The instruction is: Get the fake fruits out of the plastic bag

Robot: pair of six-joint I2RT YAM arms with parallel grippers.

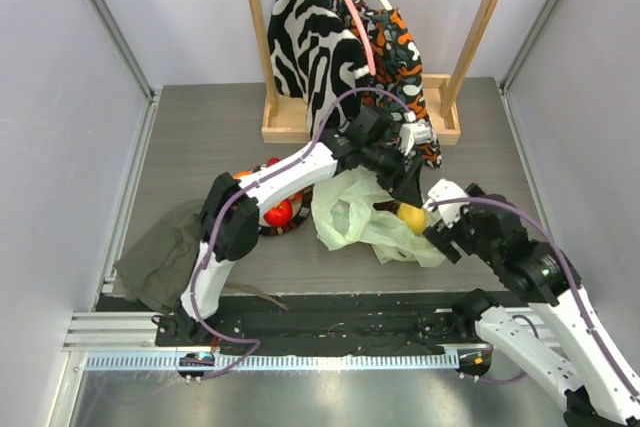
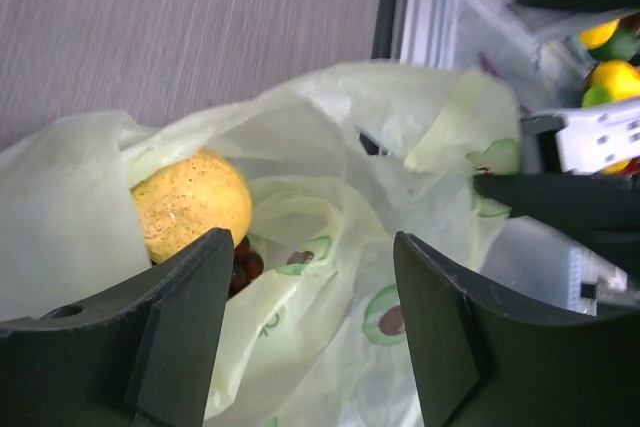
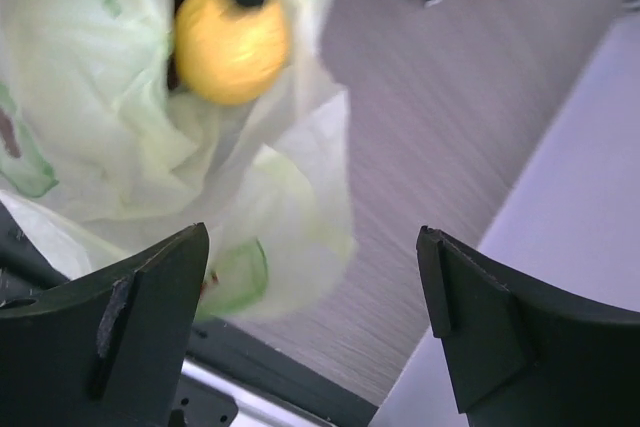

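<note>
A translucent pale-green plastic bag [image 1: 350,217] lies crumpled on the grey table, with a yellow fruit [image 1: 412,217] and some dark red fruit [image 2: 247,267] in its opening. My left gripper is over the bag, fingers apart, nothing held, beside the yellow fruit [image 2: 195,207]. My right gripper is open at the bag's right edge, the yellow fruit [image 3: 230,42] ahead of it.
A plate of red and orange fruit [image 1: 280,215] sits to the left, partly under the left arm. An olive cloth [image 1: 165,257] lies front left. A wooden rack [image 1: 275,132] with patterned clothes on hangers stands at the back.
</note>
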